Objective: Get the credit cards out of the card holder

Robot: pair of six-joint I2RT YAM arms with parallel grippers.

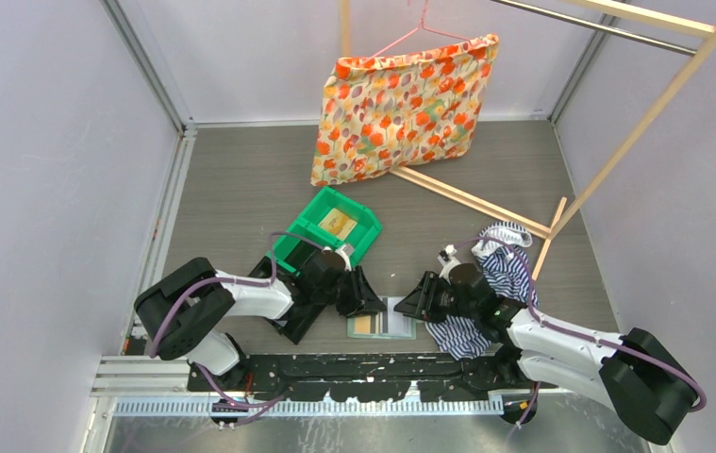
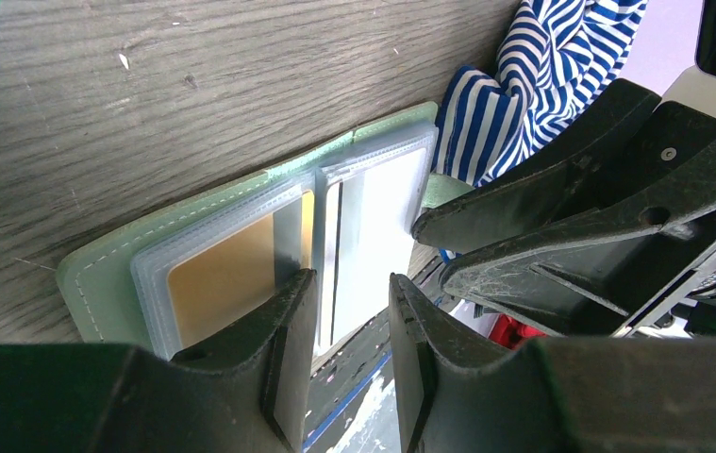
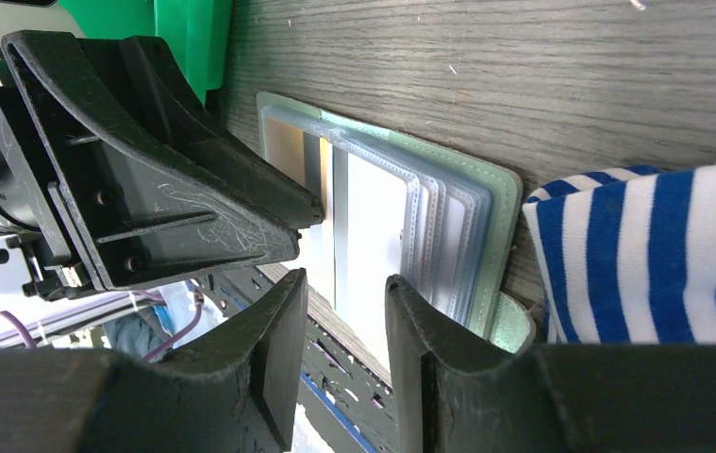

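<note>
The pale green card holder [image 1: 356, 334] lies opened flat near the table's front edge, clear sleeves facing up. In its left sleeve shows a gold card [image 2: 222, 274]; a white card [image 2: 373, 236] fills the right side, where several sleeve layers overlap. Over the middle of the holder hangs my left gripper, its fingers apart with nothing between them. My right gripper is above the holder's right half, open as well, its gap empty over the white card [image 3: 370, 217]. Whether any fingertip touches the sleeves cannot be told.
A green box [image 1: 373, 226] stands behind the left arm, next to a black tray [image 1: 302, 326]. To the right of the holder lies a striped cloth [image 3: 646, 250]. Behind are a wooden frame [image 1: 472, 200] and a hanging floral cloth [image 1: 406, 113].
</note>
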